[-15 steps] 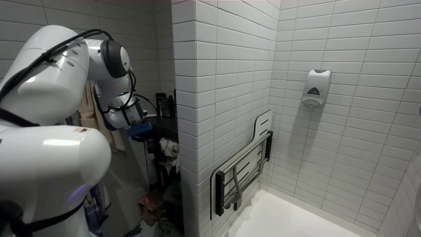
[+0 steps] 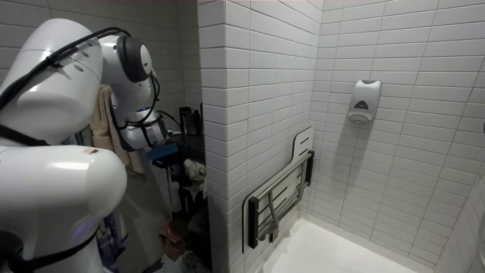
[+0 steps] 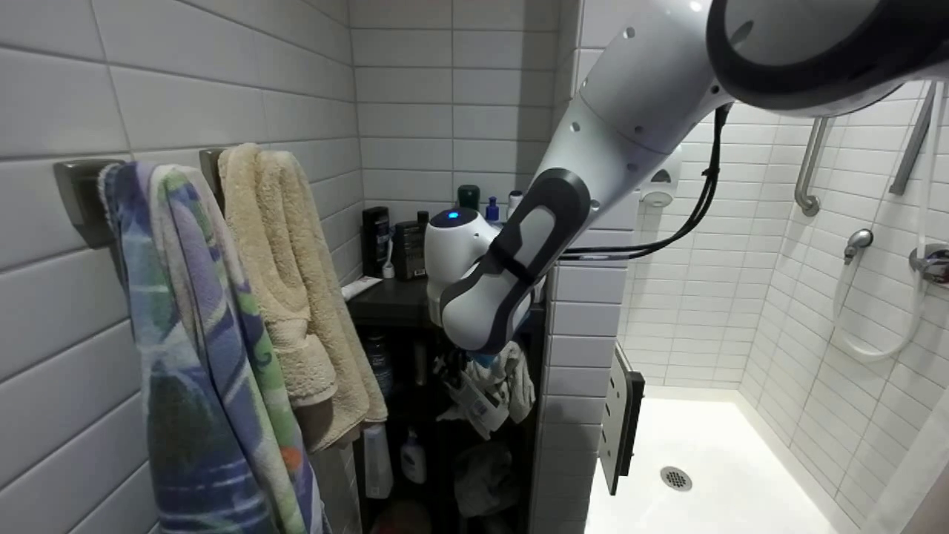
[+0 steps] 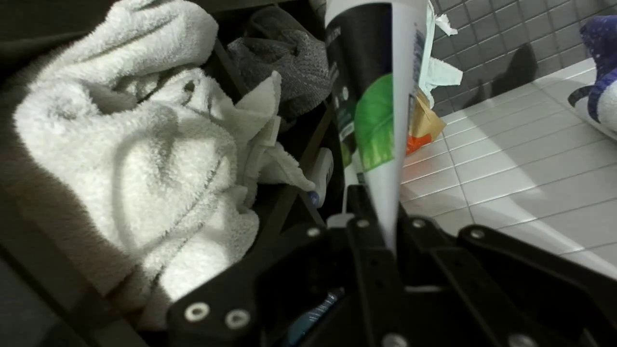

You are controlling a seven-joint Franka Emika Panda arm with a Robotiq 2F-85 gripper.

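In the wrist view, a white tube (image 4: 403, 127) with a black panel and a green leaf on its label stands between the fingers of my gripper. The fingers are shut on its narrow, flattened end, and the wider part reaches away toward the top of the picture. From the second exterior view, my gripper (image 3: 451, 363) is in front of the dark shelf unit (image 3: 391, 308), below its top, and mostly hidden by the wrist. The first exterior view shows the hand only small and dark.
A white towel (image 4: 167, 144) and a grey cloth (image 4: 289, 66) lie in the shelves beside the hand. Dark bottles (image 3: 410, 251) stand on the shelf top. A beige towel (image 3: 280, 267) and a patterned towel (image 3: 200, 356) hang at left. The tiled partition (image 3: 583, 356) borders the shelf's right side.
The arm's elbow has risen a little. The wrist and hand have shifted slightly toward the right in the first exterior view; the surroundings look the same.
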